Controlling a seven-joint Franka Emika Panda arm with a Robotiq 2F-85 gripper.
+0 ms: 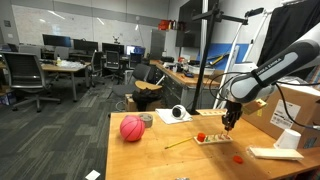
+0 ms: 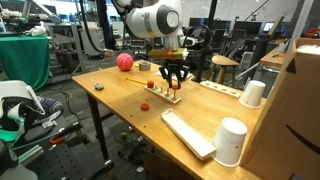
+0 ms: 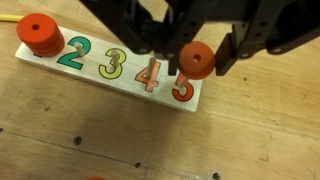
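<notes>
A pale wooden board (image 3: 85, 58) with coloured numerals and upright pegs lies on the table. At its 5 end, in the wrist view, my gripper is shut on an orange-red ring (image 3: 196, 61) with a hole in its middle. The same gripper (image 2: 174, 76) points down at the board (image 2: 161, 96) in exterior view 2. The fifth peg shows below the ring, which is at the peg's top end. Several red rings (image 3: 39, 33) are stacked at the opposite end, while the peg (image 3: 151, 69) by the 4 is bare.
One red piece (image 2: 144, 107) lies loose in front of the board. A yellow stick (image 1: 179, 144) and pink ball (image 1: 132, 128) are to the left. A long white block (image 2: 188, 135) and white cup (image 2: 230, 142) stand near the cardboard box (image 2: 285, 115).
</notes>
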